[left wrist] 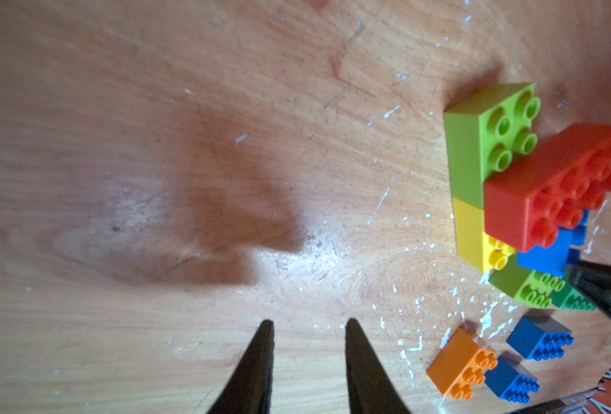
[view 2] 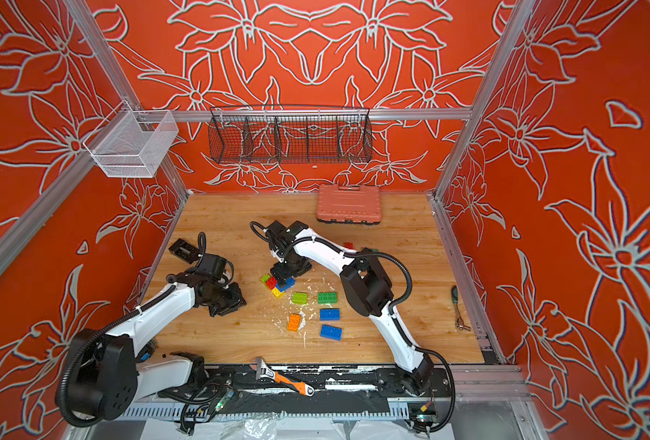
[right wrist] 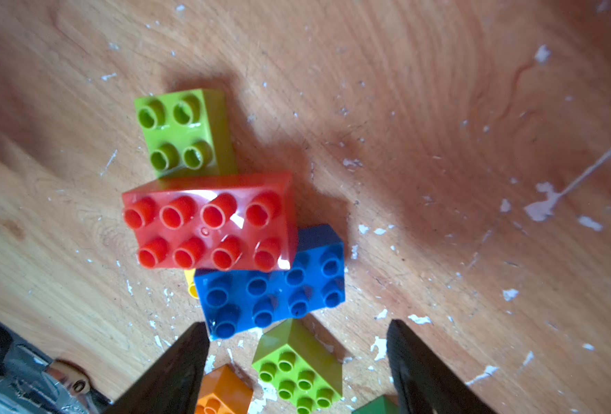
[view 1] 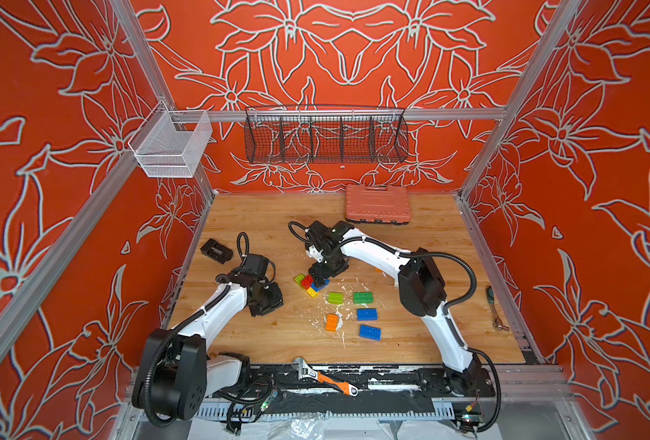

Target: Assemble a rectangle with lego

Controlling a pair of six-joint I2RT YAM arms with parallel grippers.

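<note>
In the right wrist view, a red brick lies across the top of a lime brick and a yellow brick, with a blue brick beside it. A yellow brick sits under the red one, beside the lime brick, in the left wrist view. My right gripper stands open over this cluster, nothing between its fingers. To the left of the cluster, my left gripper is open above bare wood. Loose bricks lie toward the front: a lime one, a green one, an orange one and two blue ones.
A red case stands at the back. A black object lies at the left, and a screwdriver-like tool at the right edge. The wood between the left gripper and the cluster is clear.
</note>
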